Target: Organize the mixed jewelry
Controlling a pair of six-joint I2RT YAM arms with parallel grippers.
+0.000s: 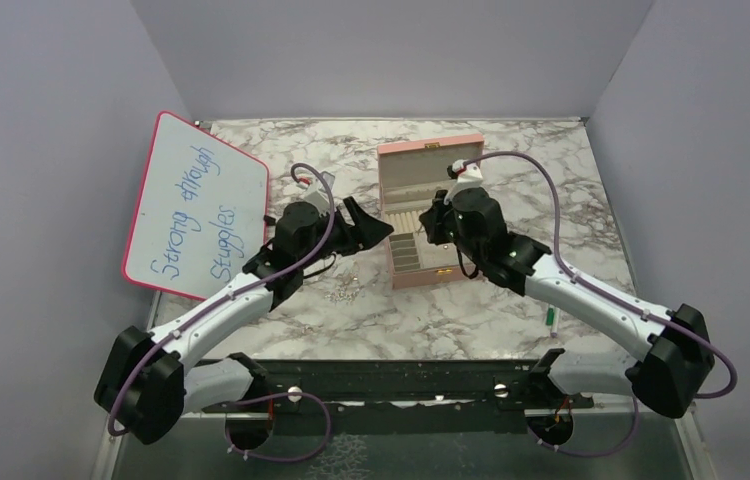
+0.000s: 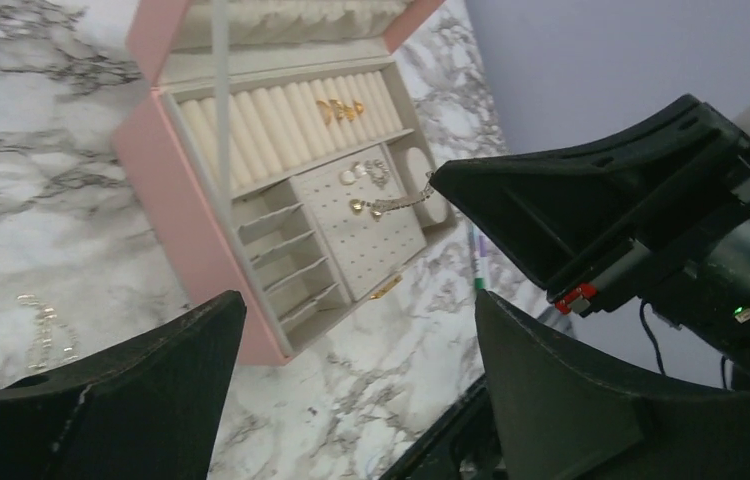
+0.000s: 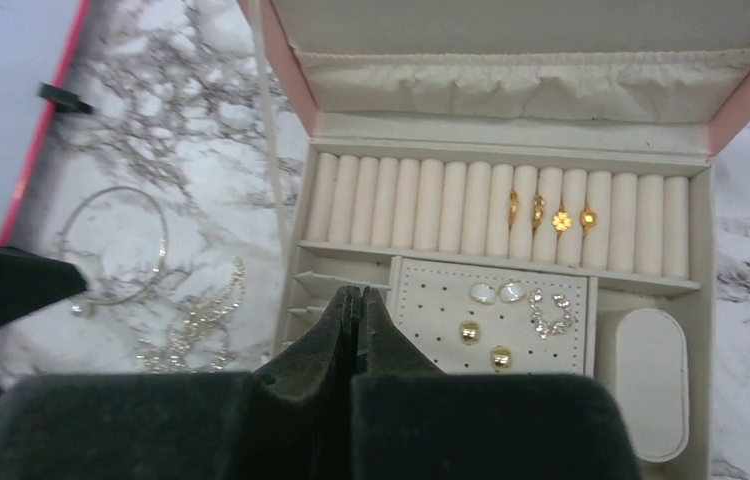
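The pink jewelry box [image 2: 178, 230] is open, with gold rings [image 3: 561, 219] in the roll slots and earrings [image 3: 470, 331] on the perforated pad [image 3: 431, 310]. My left gripper [image 1: 361, 228] stands open at the box's left, nothing seen between its fingers. My right gripper is shut over the box; in the left wrist view a short chain-like strip appears at its tip, unclear whether held or lying behind. On the marble left of the box lie chains [image 3: 196, 320] and a round bangle [image 3: 164, 241].
A whiteboard [image 1: 191, 200] lies along the left side. Markers [image 1: 552, 316] lie at the right front. The marble behind and right of the box is clear.
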